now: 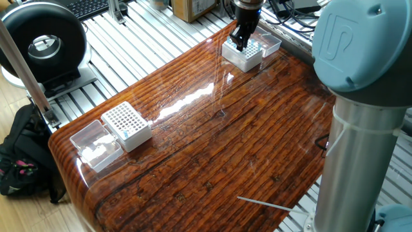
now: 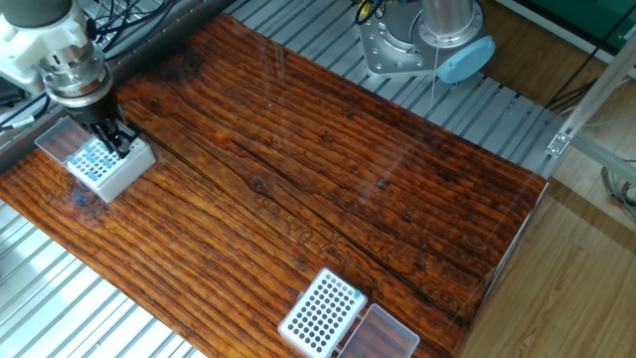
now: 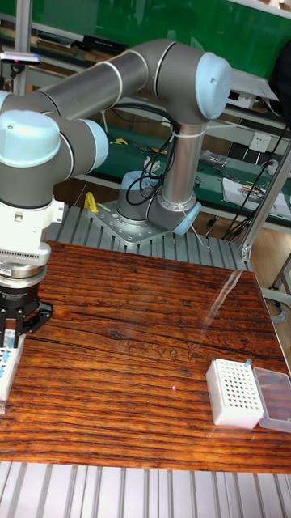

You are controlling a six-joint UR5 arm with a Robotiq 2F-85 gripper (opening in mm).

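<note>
One white tube rack stands at the far end of the wooden table, with several blue-capped tubes in its holes. My gripper points down at that rack's top; in the second exterior view the black fingers are right over its holes. Whether the fingers are apart or closed, and whether a tube sits between them, is too small to see. A second white rack stands at the opposite end, its holes mostly empty, with a blue tube at one corner. In the third exterior view the first rack is cut by the frame edge.
Clear hinged lids lie open beside both racks: one lid at the far rack, another lid at the near one. Bare tabletop lies between the racks. The arm's base is bolted beyond the table's edge.
</note>
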